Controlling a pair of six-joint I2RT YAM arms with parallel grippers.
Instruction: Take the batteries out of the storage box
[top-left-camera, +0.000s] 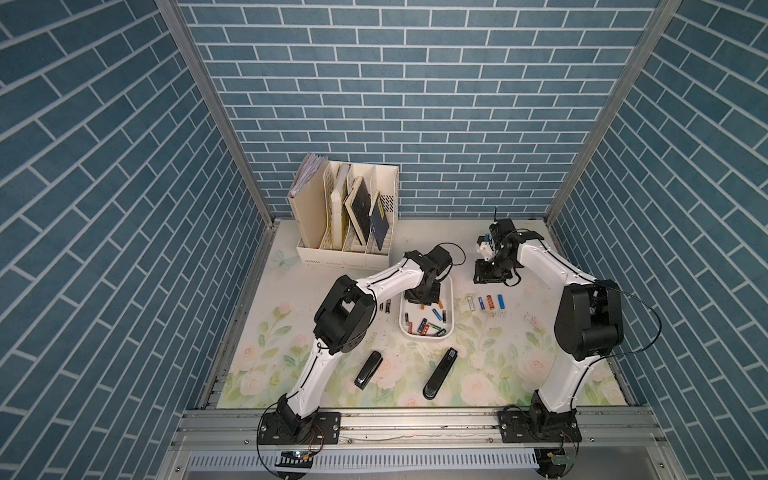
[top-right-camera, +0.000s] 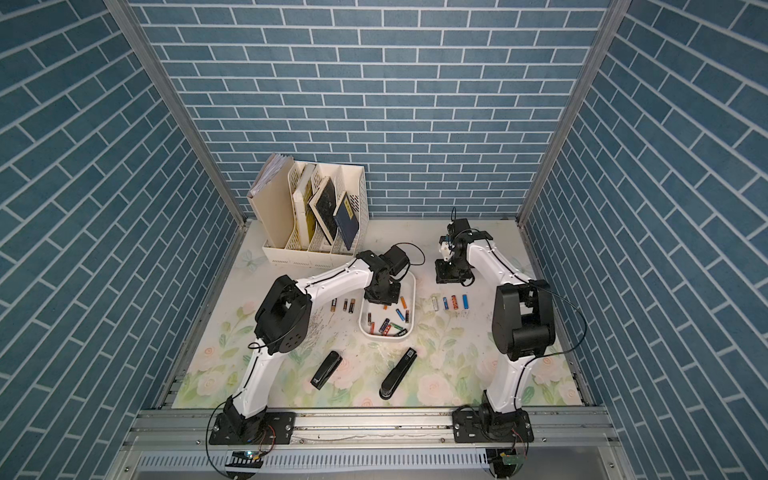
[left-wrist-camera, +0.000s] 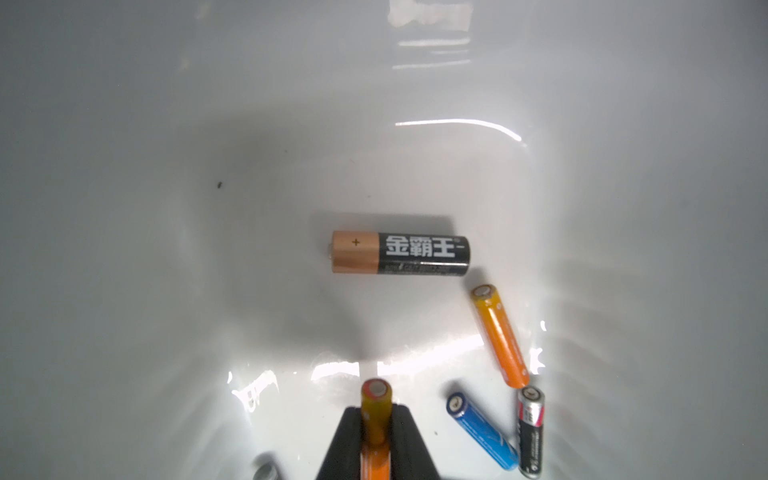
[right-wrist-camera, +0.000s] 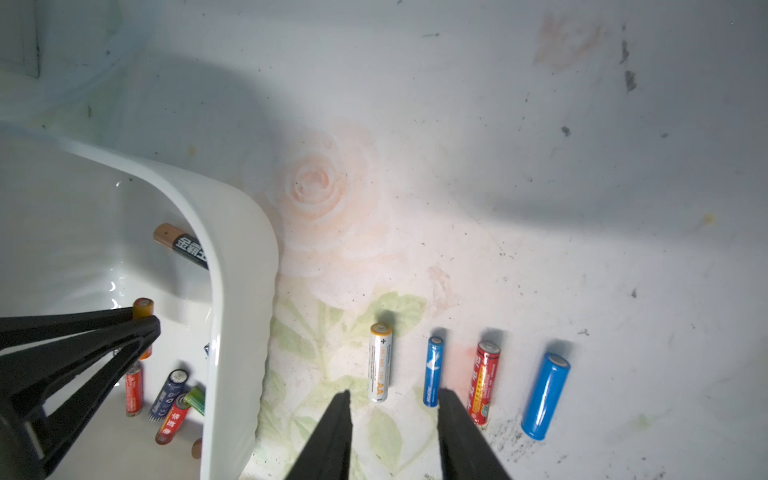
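Observation:
My left gripper is shut on an orange-yellow battery inside the white storage box (top-left-camera: 426, 334). Around it in the box lie a Duracell-style copper-and-black battery (left-wrist-camera: 400, 253), another orange battery (left-wrist-camera: 500, 336), a blue battery (left-wrist-camera: 480, 430), a silver-red-black battery (left-wrist-camera: 530, 432) and several more. My right gripper is part open above the table right of the box, nothing between its fingers. Below it stand out a white battery (right-wrist-camera: 380, 362), a thin blue one (right-wrist-camera: 433, 371), a red one (right-wrist-camera: 483, 384) and a larger blue one (right-wrist-camera: 545, 396), lying in a row.
More batteries (top-right-camera: 344, 305) lie left of the box. A file organiser (top-left-camera: 344, 256) with folders stands at the back left. Two black staplers (top-left-camera: 368, 369) (top-right-camera: 397, 373) lie at the front. The table's back right, beyond the battery row, is mostly clear.

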